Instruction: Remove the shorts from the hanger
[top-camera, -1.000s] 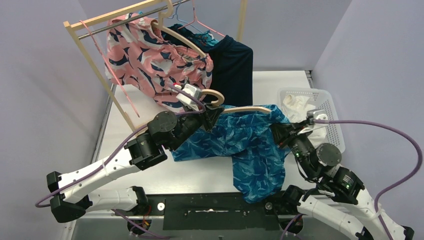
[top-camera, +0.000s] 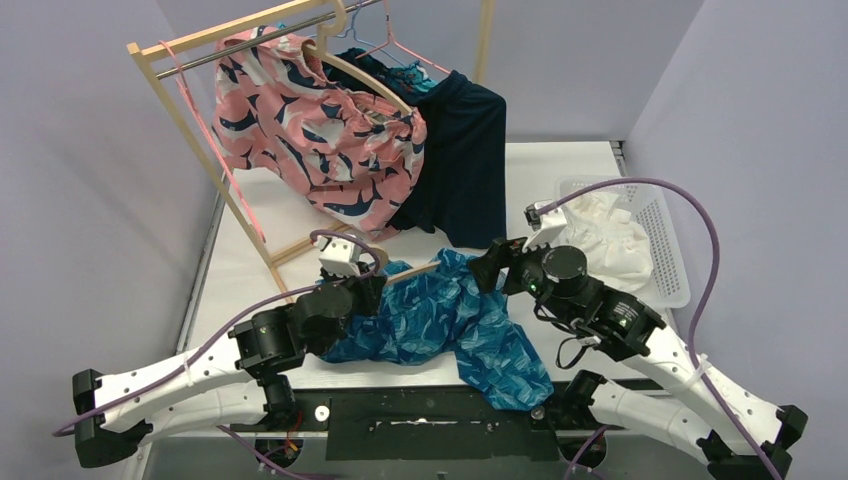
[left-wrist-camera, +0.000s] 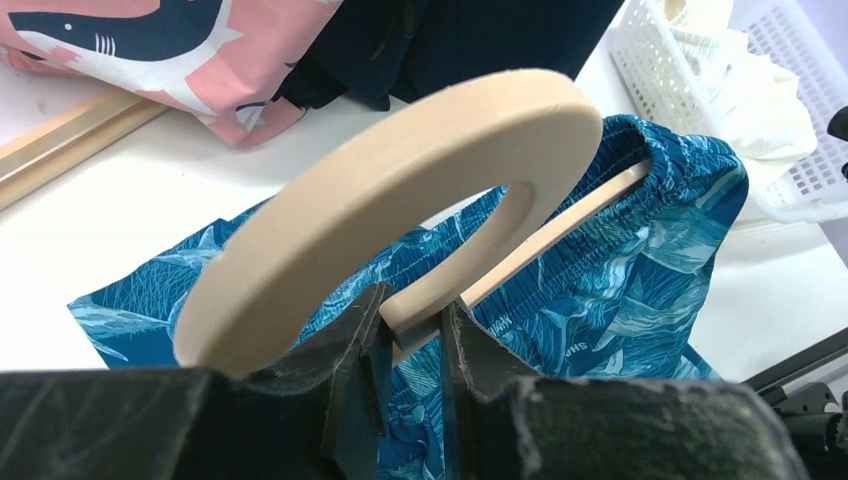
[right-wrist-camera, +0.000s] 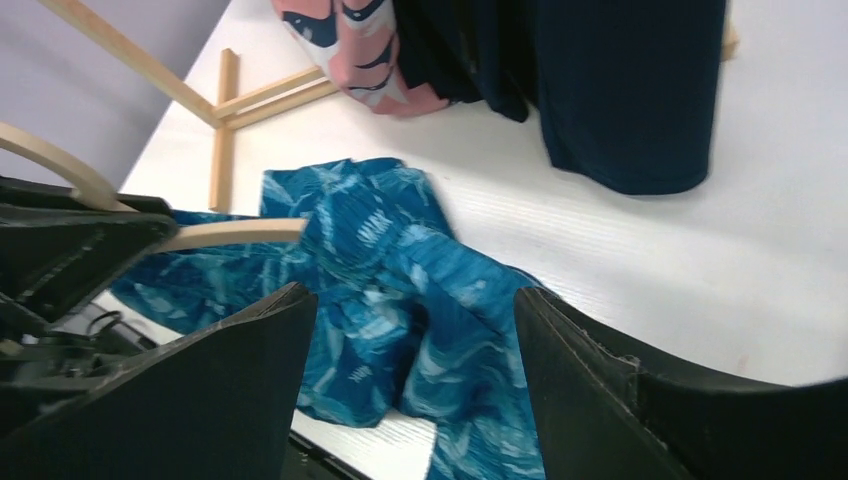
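Note:
Blue patterned shorts (top-camera: 420, 315) lie bunched on the white table, one leg spread toward the front edge. A wooden hanger (left-wrist-camera: 400, 200) is held by its hook base, with my left gripper shut on it. The hanger's bar still runs into the shorts' waistband (left-wrist-camera: 640, 170) in the left wrist view. My right gripper stands open above the shorts, nothing between its fingers; the blue cloth shows below the gap. The hanger's far end is hidden inside the cloth.
Pink shark-print shorts (top-camera: 320, 130) and dark trousers (top-camera: 465, 150) hang from the wooden rack (top-camera: 200, 150) behind. A white basket (top-camera: 675, 270) holding cream cloth (top-camera: 605, 240) stands at the right. Bare table lies between the trousers and the basket.
Both arms have lowered toward the left, bringing hanger and shorts down onto the table. My right gripper has let go of the waistband and opened. A pink hanger on the rack has swung.

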